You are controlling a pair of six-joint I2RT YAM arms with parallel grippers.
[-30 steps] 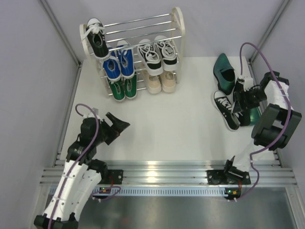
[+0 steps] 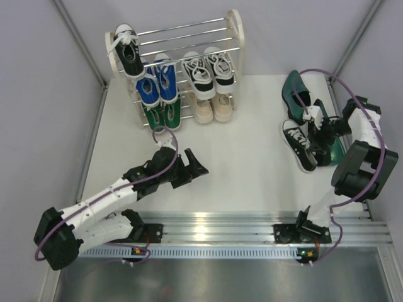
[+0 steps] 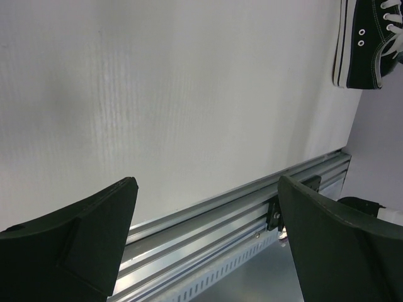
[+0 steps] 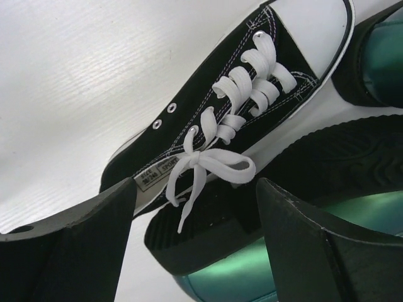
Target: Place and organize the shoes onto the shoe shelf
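My right gripper hangs over a black white-toed sneaker (image 4: 208,107) at the right of the top view, fingers parted above its laces and heel. Teal shoes (image 2: 296,94) with black soles lie around that sneaker. My left gripper (image 2: 192,165) is open and empty over bare white board; the left wrist view shows a black sneaker (image 3: 371,41) at its upper right. The shoe shelf (image 2: 238,28) at the back holds black sneakers (image 2: 198,75), blue shoes (image 2: 165,78), green shoes (image 2: 172,116) and cream shoes (image 2: 221,108).
The middle of the white board (image 2: 239,163) is clear. Metal rails (image 2: 208,229) run along the front edge, and walls bound the left, right and back. The upper bar level of the shelf has bare rails behind the shoes.
My left gripper has moved rightward across the board from the left side. The right arm has shifted slightly over the shoes at the right. The shoes appear unmoved.
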